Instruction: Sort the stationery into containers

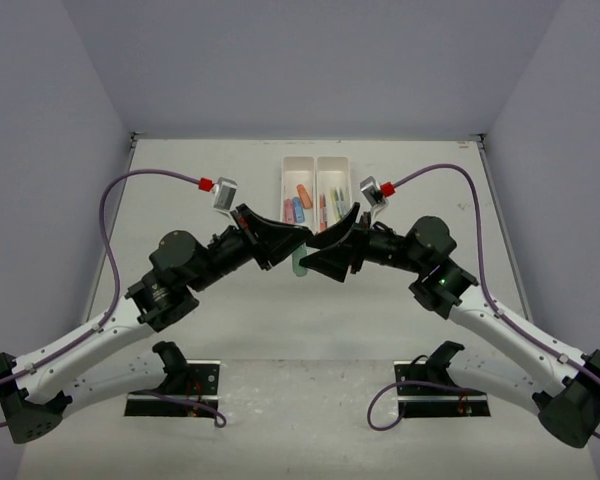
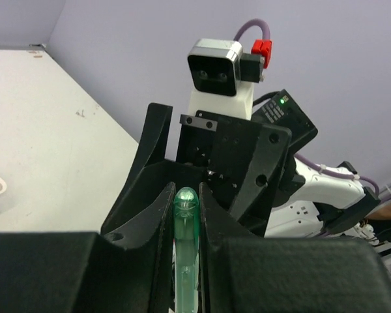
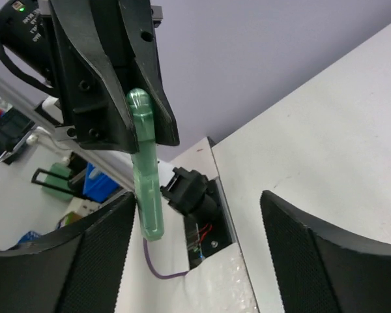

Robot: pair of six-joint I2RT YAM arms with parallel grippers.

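Observation:
A green, translucent pen-like stick [image 1: 299, 262] hangs upright between the two arms in the top view. My left gripper [image 1: 305, 236] is shut on it; in the left wrist view, the stick [image 2: 186, 225] stands pinched between the two dark fingers. My right gripper [image 1: 330, 246] faces it with its fingers spread apart. From the right wrist view, the stick [image 3: 146, 173] is held in the left arm's fingers, close by one right fingertip [image 3: 114, 228], and the space between the right fingers is empty. Whether that fingertip touches the stick, I cannot tell.
Behind the grippers stand two white containers side by side. In the left container [image 1: 298, 172] lie orange, pink and blue pieces; the right container [image 1: 332, 174] has several pens. White table [image 1: 420, 190] is bare on both sides.

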